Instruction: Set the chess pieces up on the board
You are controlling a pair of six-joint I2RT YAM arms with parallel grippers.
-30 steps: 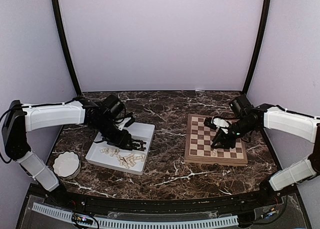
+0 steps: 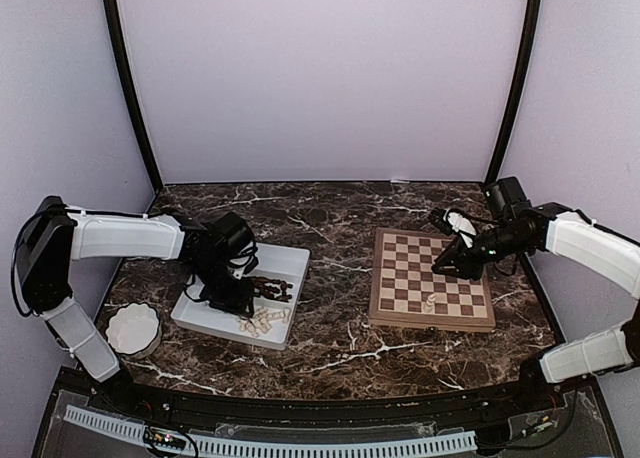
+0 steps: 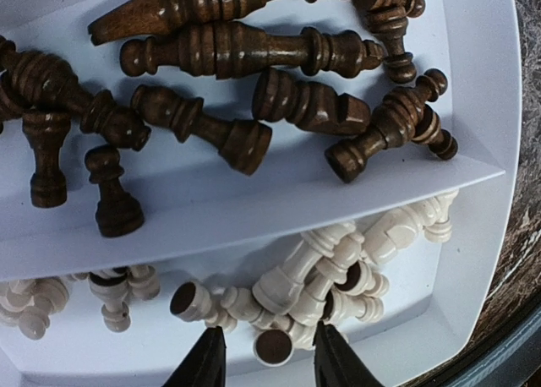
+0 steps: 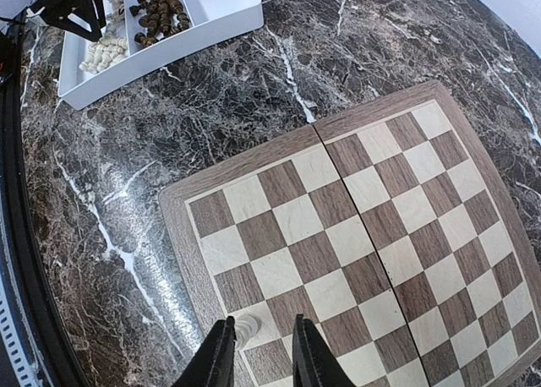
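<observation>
The chessboard (image 2: 376, 278) lies on the right of the table with a single white piece (image 2: 430, 303) standing on it near the front edge. That piece shows in the right wrist view, beside one finger of my right gripper, which hovers over the board, open and empty. At the left, a white tray (image 2: 298, 288) holds dark pieces (image 3: 228, 53) in one compartment and white pieces (image 3: 296, 273) in the other. My left gripper is over the white compartment, fingers apart, with an upturned white piece (image 3: 274, 348) between them in the view; no grip shows.
A tray divider (image 3: 254, 226) separates dark from white pieces. Left of the tray sits a white round scalloped bowl (image 2: 133, 329). Bare marble table (image 2: 335, 248) stretches between tray and board.
The left gripper went left and frontward over the tray, and is now over the white cluster. The right gripper drew back from the standing white piece, which stays put.
</observation>
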